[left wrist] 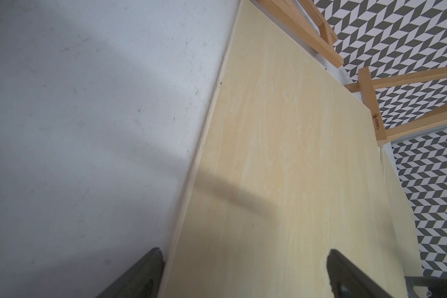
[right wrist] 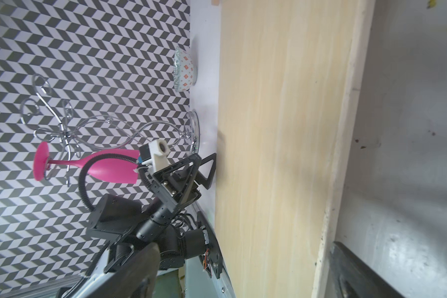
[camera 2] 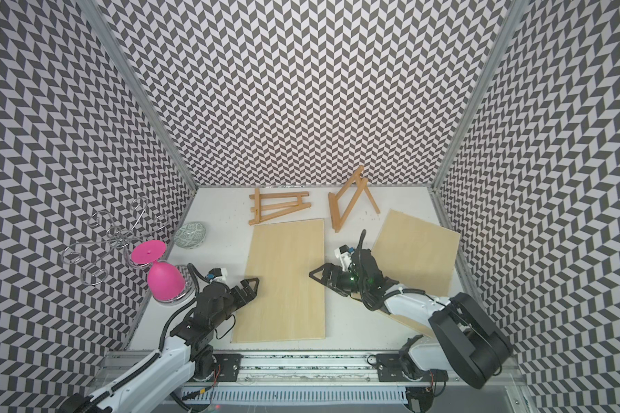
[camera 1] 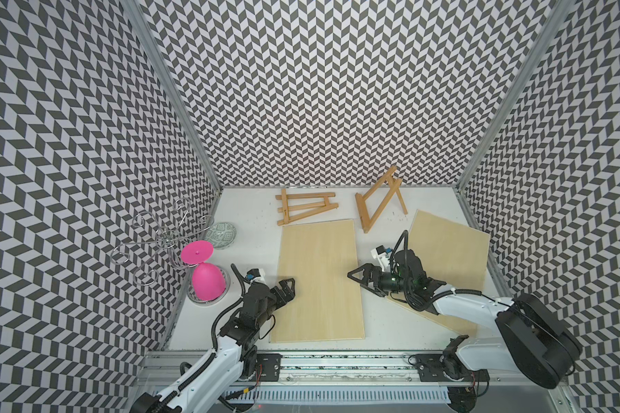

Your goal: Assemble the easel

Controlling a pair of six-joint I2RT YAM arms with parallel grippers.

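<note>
Two wooden easel frames are at the back of the table, one (camera 1: 283, 206) lying folded left of centre and the other (camera 1: 364, 213) standing open to its right. A plywood board (camera 1: 317, 247) lies flat in the middle, and a second, angled board (camera 1: 447, 247) lies on the right. My left gripper (camera 1: 286, 292) is open over the middle board's left edge, low by it in the left wrist view. My right gripper (camera 1: 360, 276) is open at that board's right edge, with nothing held between its fingers.
At the left stand a pink goblet (camera 1: 206, 282) on a wire stand (camera 1: 165, 239) and a patterned bowl (camera 1: 220, 234). Bare white table shows between the frames and around the boards.
</note>
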